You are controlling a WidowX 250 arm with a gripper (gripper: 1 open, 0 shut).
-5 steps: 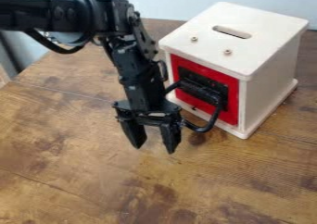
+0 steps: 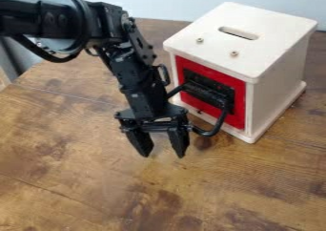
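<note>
The black arm reaches in from the upper left, and its gripper (image 2: 159, 142) points down over the wooden table, fingers apart with nothing visible between them. To its right stands a pale wooden box (image 2: 274, 82) with a slot on top and a red front panel (image 2: 192, 55). A black handle (image 2: 223, 115) sticks out from a black plate on that panel, just right of the gripper; whether the two touch is unclear.
Bare wooden tabletop (image 2: 152, 201) fills the front and left of the view. A white wall shows at the back left, beyond the table's edge.
The gripper has shifted very slightly, and the upper arm sits a little differently. The box looks unmoved.
</note>
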